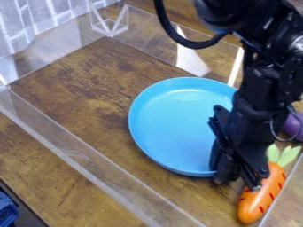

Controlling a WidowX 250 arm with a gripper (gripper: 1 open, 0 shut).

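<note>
My gripper (236, 164) hangs over the right rim of a blue plate (173, 123), its fingers low beside an orange toy carrot (260, 195) with a pale green top. The fingers look close together; whether anything is between them is hard to see. Part of a purple object (291, 125) shows behind the arm at the right edge.
Clear plastic walls (77, 151) enclose the wooden surface (83, 89). The left part of the floor inside is bare. A blue object (6, 210) sits outside at the lower left.
</note>
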